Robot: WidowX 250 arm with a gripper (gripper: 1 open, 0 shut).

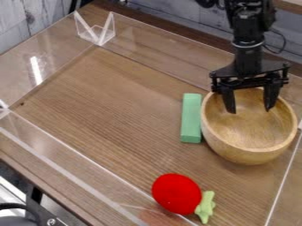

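My black gripper (248, 95) is open, its fingers spread over the back part of a wooden bowl (248, 141) at the right of the table; whether they touch it I cannot tell. A green block (192, 118) lies just left of the bowl. A red round object (176, 192) with a pale green piece (204, 207) beside it lies at the front.
A clear plastic object (94, 28) stands at the back left. The wooden table (83, 106) is largely bare on the left and middle. A dark cable shows at the bottom left corner.
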